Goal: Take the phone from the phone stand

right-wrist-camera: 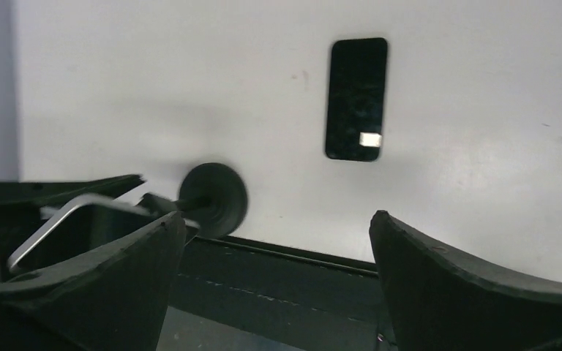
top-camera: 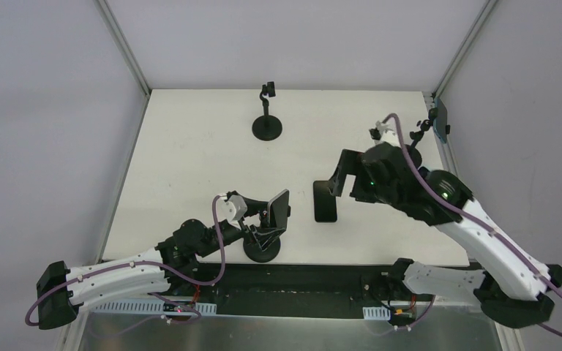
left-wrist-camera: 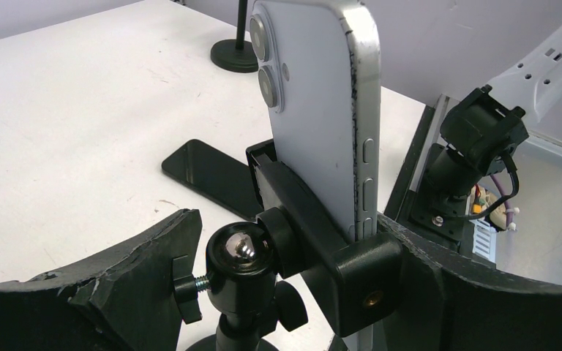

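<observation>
A silver phone [left-wrist-camera: 311,110] stands in a black clamp stand [left-wrist-camera: 336,278] at the front middle of the table. My left gripper [top-camera: 269,227] is around the stand, its fingers part open either side of the stand's head and phone's lower part; whether they grip is unclear. My right gripper [top-camera: 340,183] hangs open above the table, right of that stand, with nothing held. In the right wrist view the stand's base [right-wrist-camera: 212,197] is at lower left.
A black phone [top-camera: 325,201] lies flat right of the stand. Another stand [top-camera: 267,128] is at the back, and one at the back right [top-camera: 439,121] holds a device, partly behind my right arm. The table's left half is clear.
</observation>
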